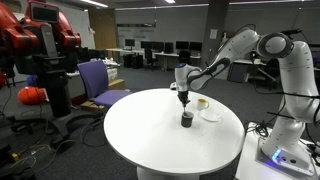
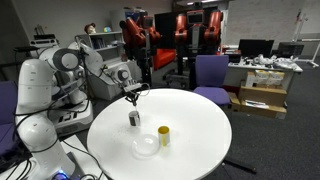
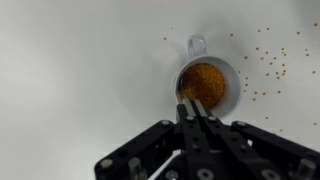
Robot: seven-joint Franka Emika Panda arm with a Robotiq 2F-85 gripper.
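A mug (image 3: 222,104) holding orange-brown grains (image 3: 203,84) shows below me in the wrist view, its handle pointing to the top of the frame. It appears to be the dark cup (image 1: 187,119) near the middle of the table, also a dark cup (image 2: 134,118) in exterior view 2. My gripper overlaps the mug's near rim in the wrist view, with its fingertips together and nothing visible between them. From the side, the gripper (image 1: 183,103) is above the cup; whether its tips touch the rim cannot be made out.
Loose grains (image 3: 268,72) are scattered to the right of the mug in the wrist view. A yellow mug (image 2: 164,135) and a white plate (image 2: 146,146) stand near the cup on the round white table (image 2: 205,125). The table's left half is bare in exterior view 1.
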